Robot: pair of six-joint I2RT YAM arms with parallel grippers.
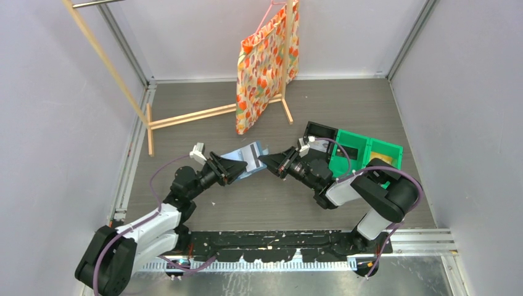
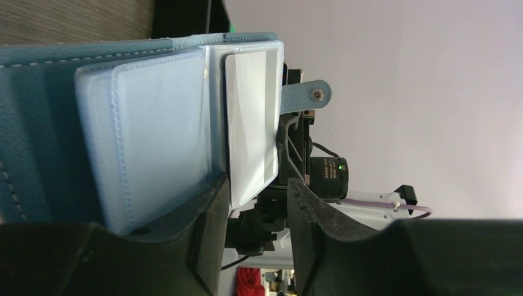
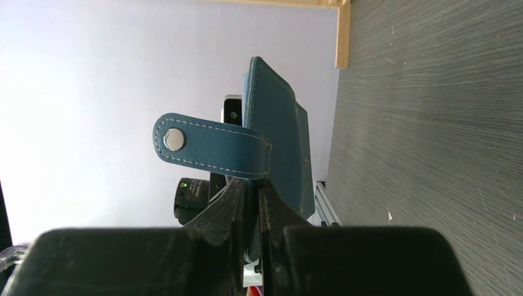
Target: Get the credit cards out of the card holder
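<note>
The blue card holder [image 1: 232, 155] is spread open above the table between my two arms, with a white card [image 1: 251, 155] showing on it. Its dark blue back [image 3: 282, 148] and snap strap [image 3: 213, 145] appear in the right wrist view, where my right gripper is shut on the holder's edge. In the left wrist view the white card [image 2: 250, 117] stands in a light blue pocket page, its lower end exposed. My left gripper is part open, its fingertips on either side of that end, with a gap on the right.
Off to the right is a green tray [image 1: 358, 139] with compartments, beside a black box [image 1: 321, 131]. A patterned cloth bag [image 1: 265, 68] hangs on a wooden rack [image 1: 191, 117] behind. Table space in front of the holder is free.
</note>
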